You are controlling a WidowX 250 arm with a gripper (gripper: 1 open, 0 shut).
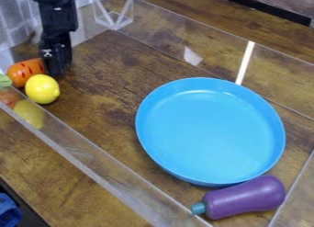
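Observation:
My dark gripper [53, 58] reaches down at the upper left, close against an orange vegetable [25, 71], which may be a carrot. It is open, and its fingertips are partly hidden by that orange item. A yellow round fruit [42, 89] lies just in front. A pale green piece [4, 80] shows at the left edge. A large blue plate [210, 130] rests on the right half of the wooden surface, and a purple eggplant [245, 198] lies below it at the lower right.
Clear plastic walls [110, 172] border the work area. The wooden floor [117, 79] between the gripper and the plate is bare. Another blue object [6, 210] is partly visible at the lower left.

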